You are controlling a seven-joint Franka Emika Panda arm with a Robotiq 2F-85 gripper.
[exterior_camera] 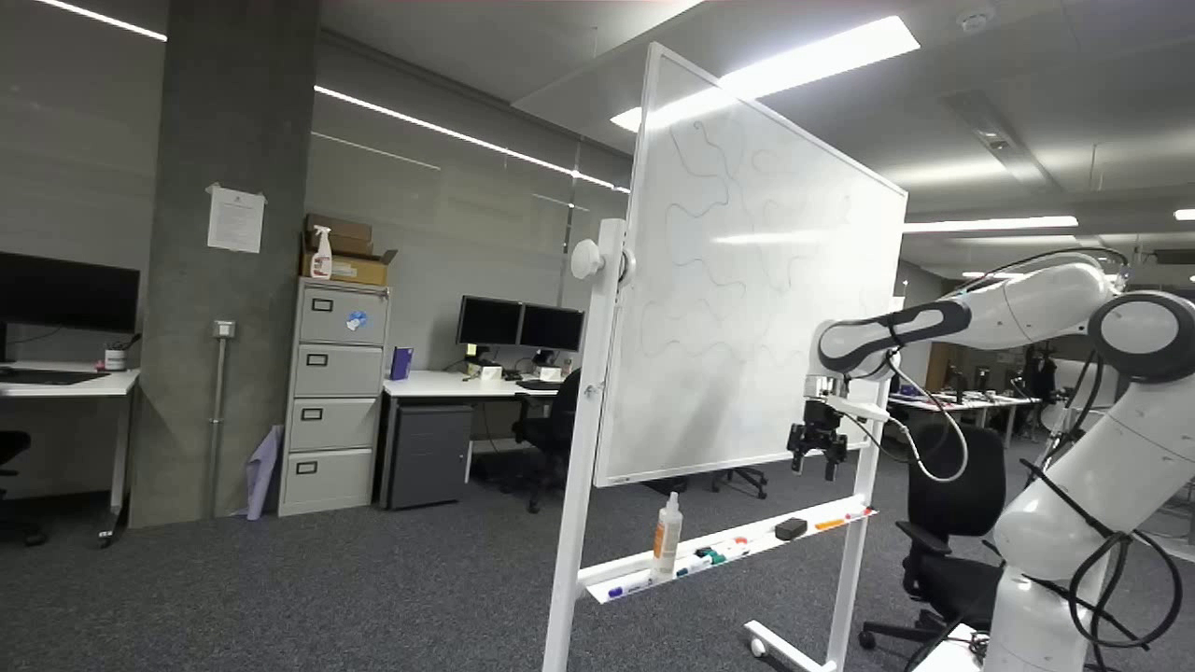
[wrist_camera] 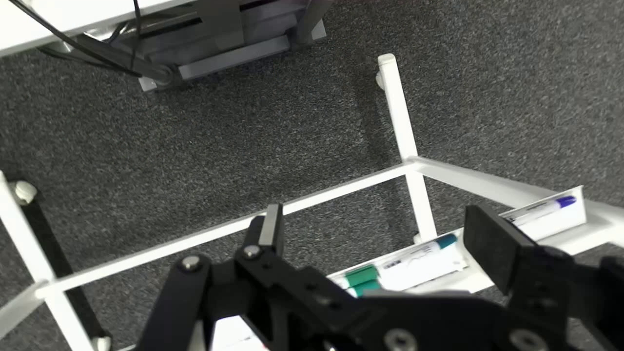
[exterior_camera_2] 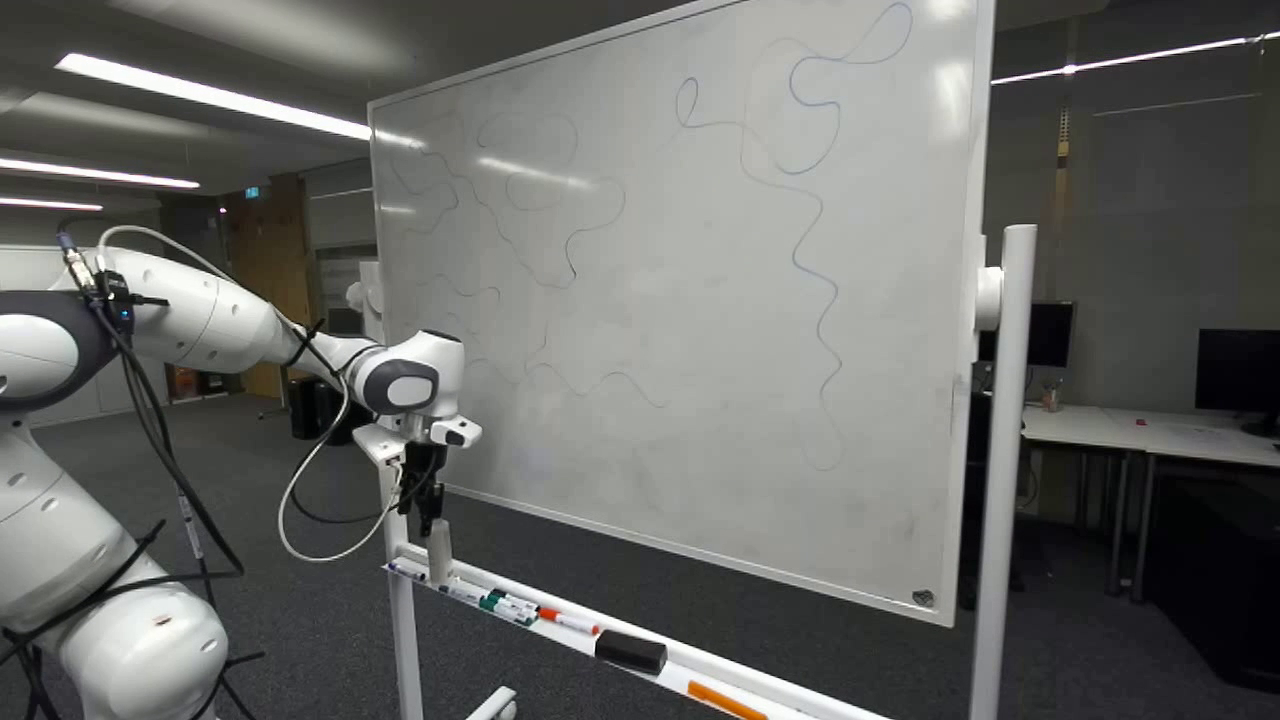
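My gripper (exterior_camera: 818, 465) points down in front of the whiteboard (exterior_camera: 751, 302), its fingers spread and nothing between them. In exterior view 1 it hangs above the pen tray (exterior_camera: 639, 581), clear of everything on it. A black eraser (exterior_camera_2: 630, 650) and an orange marker (exterior_camera_2: 726, 701) lie on that tray, along with a red-capped marker (exterior_camera_2: 567, 620) and green-capped ones (wrist_camera: 361, 275). A spray bottle (exterior_camera: 667, 538) stands upright toward the tray's near end. Faint wavy pen lines cover the board. From the wrist, a blue-capped marker (wrist_camera: 541, 209) shows at the tray's end.
The stand's upright post (exterior_camera: 583, 448) and its foot (exterior_camera: 793, 648) flank the tray. A black office chair (exterior_camera: 952, 526) is close to the arm's base. Open carpet (exterior_camera: 370, 594) lies at the left, before a filing cabinet (exterior_camera: 332, 392).
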